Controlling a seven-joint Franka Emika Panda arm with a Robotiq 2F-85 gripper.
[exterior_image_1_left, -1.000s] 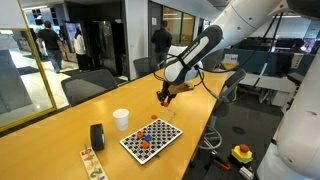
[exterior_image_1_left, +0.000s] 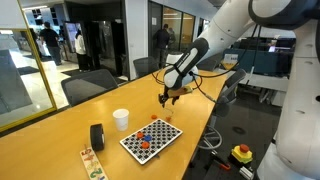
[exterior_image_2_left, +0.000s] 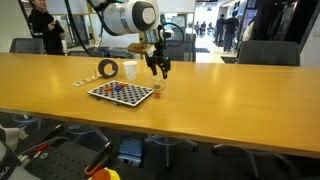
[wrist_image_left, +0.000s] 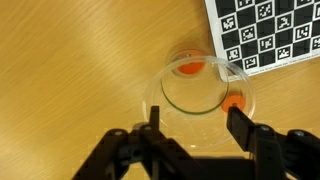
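Note:
In the wrist view my gripper has its fingers apart, with nothing gripped between them. A clear round cup (wrist_image_left: 150, 90) is below the fingertips, its wide rim spanning the gap. One orange-red piece (wrist_image_left: 190, 66) shows at the round far end of the cup, and another orange piece (wrist_image_left: 235, 102) appears near the right of the rim; whether that second one is inside or outside the cup I cannot tell. Exterior view 1 has the gripper (exterior_image_1_left: 169, 98) over the table, with an orange piece (exterior_image_1_left: 154, 117) on the wood to its left.
A checkered board (exterior_image_1_left: 128, 143) with red and blue pieces lies close to the cup. Beyond it are a white cup (exterior_image_1_left: 121, 119), a dark roll (exterior_image_1_left: 97, 138) and a strip with several round pieces (exterior_image_1_left: 92, 164). In exterior view 2 the right side of the table (exterior_image_2_left: 250, 105) is clear.
The orange piece seen at the fingertips about a second ago no longer shows there. The fingers have parted, while the arm has moved a little down and to the side.

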